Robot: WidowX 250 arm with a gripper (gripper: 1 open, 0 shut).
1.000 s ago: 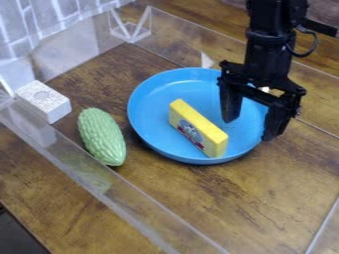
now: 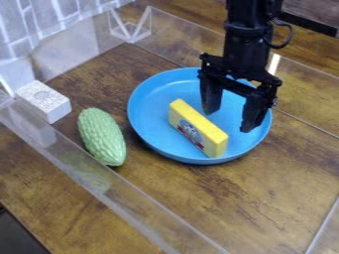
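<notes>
The black gripper [image 2: 236,99] hangs over the back right of a blue plate [image 2: 154,107], its two fingers spread apart and pointing down, with nothing visible between them. A yellow box [image 2: 199,127] with a printed label lies on the plate, just in front of and left of the gripper. A green bumpy vegetable [image 2: 102,137] lies on the wooden table left of the plate.
A white block [image 2: 43,103] sits at the far left. A small pale object [image 2: 276,58] is partly behind the arm at the back right. Clear plastic barriers edge the area. The wooden table's front [image 2: 172,208] left is also crossed by a clear plastic barrier.
The gripper has shifted left and slightly up, closer to above the yellow box. The plate, box, vegetable and block have not visibly moved.
</notes>
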